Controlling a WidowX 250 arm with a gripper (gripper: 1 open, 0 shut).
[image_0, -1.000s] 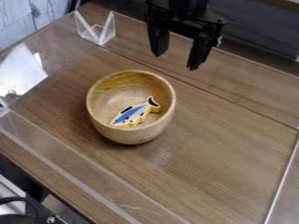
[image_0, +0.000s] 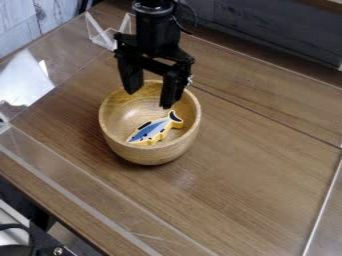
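Note:
My black gripper (image_0: 150, 80) is open, its two fingers hanging over the back part of a round wooden bowl (image_0: 127, 144). Inside the bowl lies a small fish-shaped piece (image_0: 152, 130), blue and white with a yellow edge, tilted diagonally near the front. The fingertips are above and behind the fish, with nothing between them.
The wooden table (image_0: 254, 160) is clear to the right and front of the bowl. A clear angular object (image_0: 102, 30) stands at the back left, partly behind the arm. Dark cables (image_0: 16, 235) lie off the front left edge.
My gripper has come down and to the left from the back of the table to over the bowl. The bowl and fish have not visibly moved.

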